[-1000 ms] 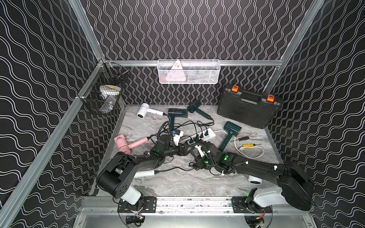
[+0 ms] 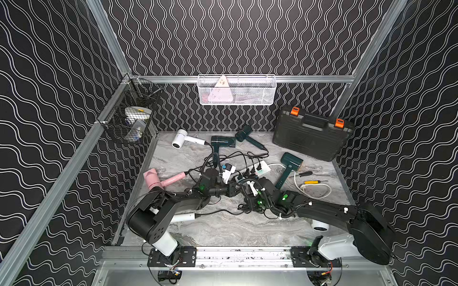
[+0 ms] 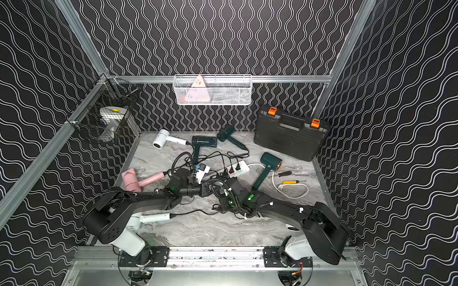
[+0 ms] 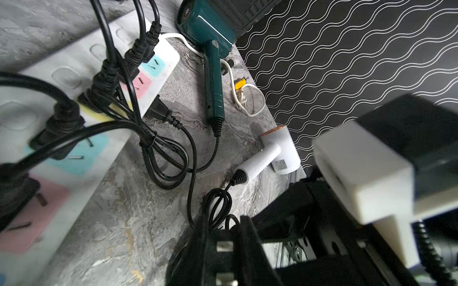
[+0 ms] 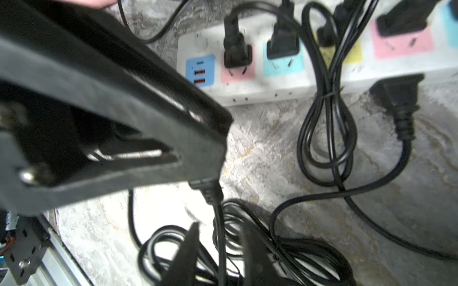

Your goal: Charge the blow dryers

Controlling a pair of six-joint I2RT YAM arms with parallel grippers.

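My left gripper is shut; in the right wrist view a black plug (image 5: 205,188) hangs at its fingertip with its cord running down. My right gripper stands part open below, round that cord. A white power strip (image 4: 62,157) holds several black plugs; another plug (image 5: 396,95) lies beside it. Dryers lie around: pink (image 2: 152,178), white (image 2: 179,138), dark green (image 2: 224,141) and (image 2: 245,133) teal (image 2: 291,162) ones.
A black case (image 2: 310,133) with orange latches stands at the back right. Screwdrivers (image 2: 311,182) lie at the right among a white cable. Coiled cords crowd the middle; the front of the table is partly clear.
My left arm has shifted slightly right since a second ago, toward the right gripper. My right arm has moved very little.
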